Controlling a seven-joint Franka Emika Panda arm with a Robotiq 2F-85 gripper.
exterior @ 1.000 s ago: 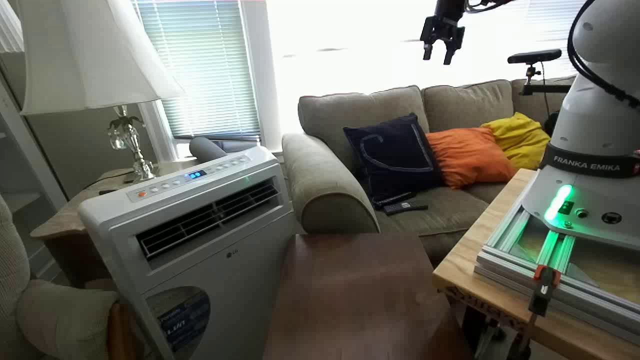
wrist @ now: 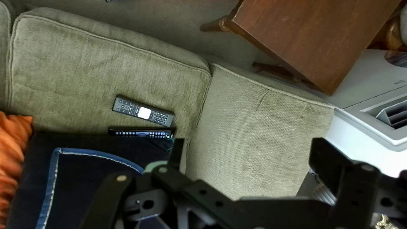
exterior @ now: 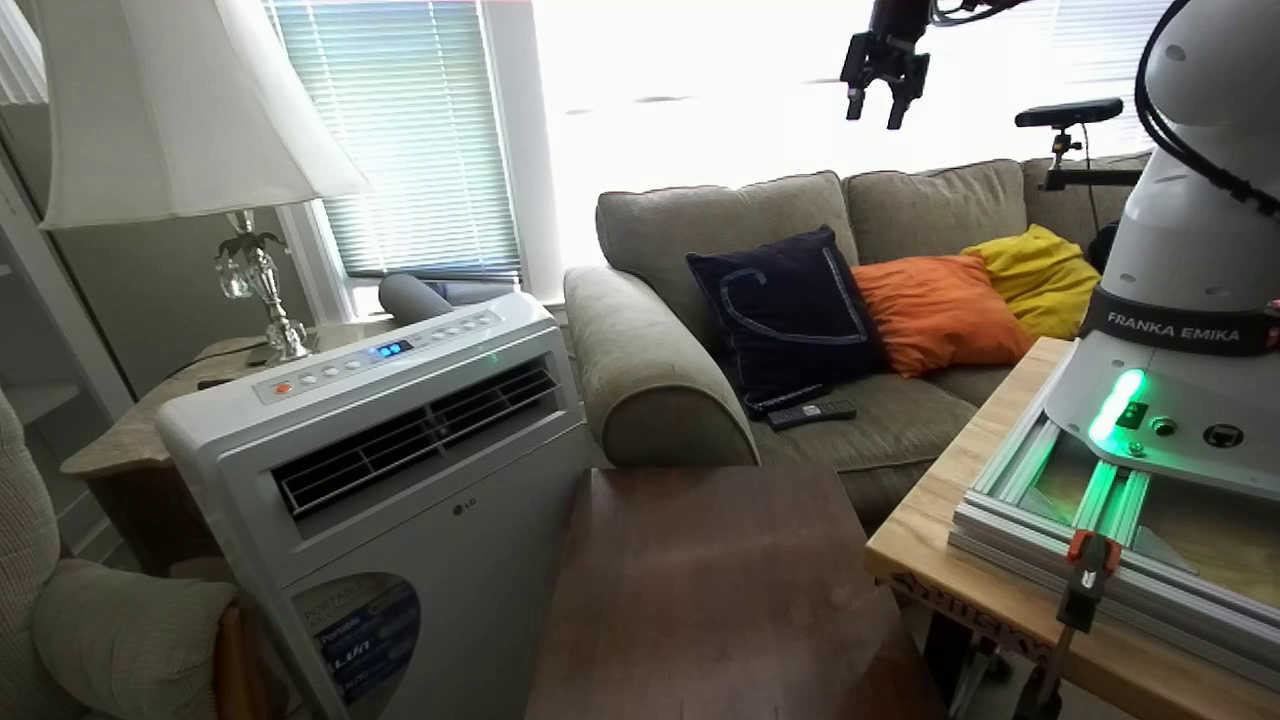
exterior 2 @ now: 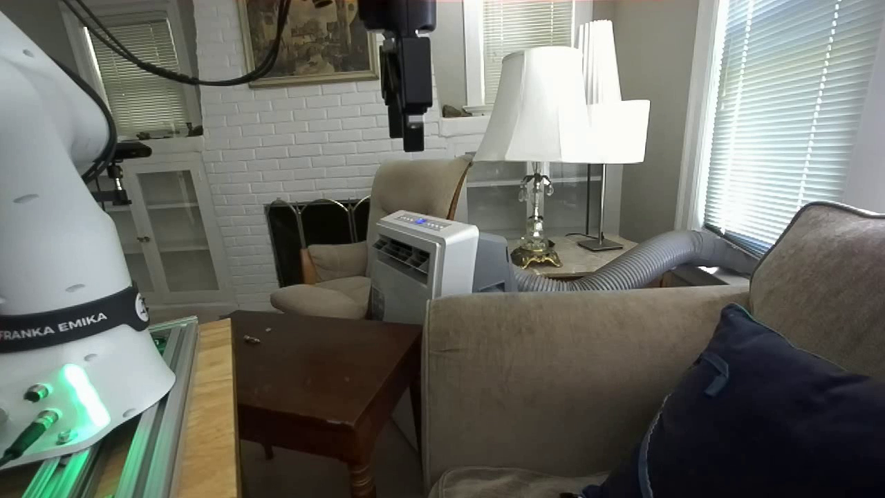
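Observation:
High above the sofa, my gripper (exterior: 875, 113) stands open with nothing between its fingers. In the wrist view its two dark fingers (wrist: 327, 158) are wide apart, with the sofa arm (wrist: 263, 141) far below them. A dark grey remote (wrist: 143, 111) with a white button patch lies on the seat cushion. Beside it is a thinner black remote (wrist: 141, 133), close against the navy pillow (wrist: 87, 179). Both remotes are well below the gripper and apart from it. From the second exterior view, the gripper (exterior 2: 406, 140) hangs in front of the white brick wall.
A bare brown table (exterior: 720, 576) stands between the white air conditioner (exterior: 480, 576) and my wooden base table (exterior: 924, 516). Orange (exterior: 942, 314) and yellow (exterior: 1044, 278) pillows rest on the sofa. A lamp (exterior: 258, 288) stands at the left. Around the raised gripper the air is clear.

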